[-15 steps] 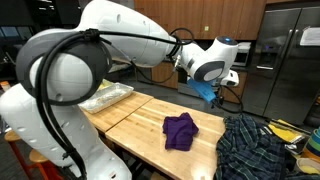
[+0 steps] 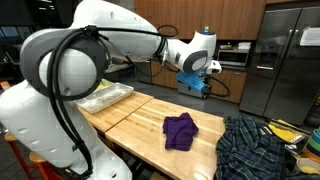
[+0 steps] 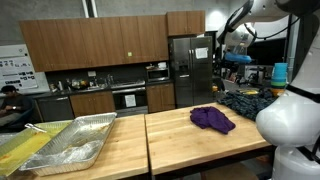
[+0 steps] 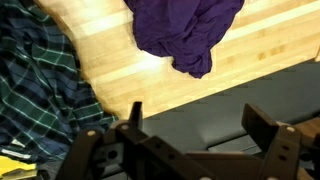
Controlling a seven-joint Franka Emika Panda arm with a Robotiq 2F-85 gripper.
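A crumpled purple cloth [image 2: 181, 131] lies on the wooden table, and it also shows in the second exterior view as a low purple heap [image 3: 212, 118]. From the wrist, the cloth [image 4: 185, 28] appears at the top of the picture, cut off by the upper edge. My gripper is open, its fingers wide apart and nothing between them. It hangs well above the table, beyond the cloth toward the far edge in the first exterior view.
A dark plaid cloth [image 2: 250, 148] covers the table's right end, with yellow-and-black items [image 2: 287, 133] beyond it. Metal foil-like trays [image 3: 75, 145] stand at the opposite end. Bare wood [image 3: 165, 145] surrounds the purple cloth.
In the first exterior view, the arm's wrist has shifted left and slightly up. Neither the purple cloth nor the plaid one has moved.
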